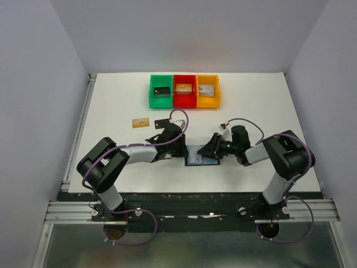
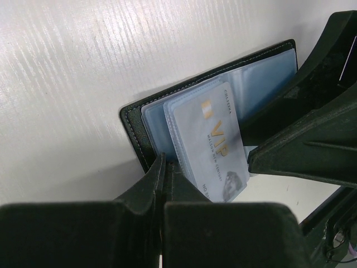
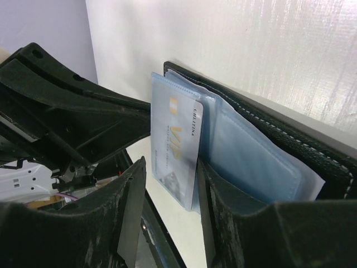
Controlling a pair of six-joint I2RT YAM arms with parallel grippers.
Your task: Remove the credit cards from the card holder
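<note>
The black card holder [image 1: 211,163] lies spread on the table between the arms, its clear bluish sleeves [image 2: 268,78] facing up. A white VIP card sits in a raised sleeve; the right wrist view shows the same VIP card [image 3: 175,139] tilted up. My left gripper is shut at the holder's left edge; whether thin plastic is pinched there does not show. Over the sleeves, my right gripper stands part open, its fingertips on either side of the card's lower part, with a gap showing.
A gold card [image 1: 140,123] and a dark card [image 1: 162,123] lie on the table at the back left. Behind them are green [image 1: 161,79], red [image 1: 184,101] and yellow [image 1: 208,103] bins, each with something inside. The table is clear at far left and far right.
</note>
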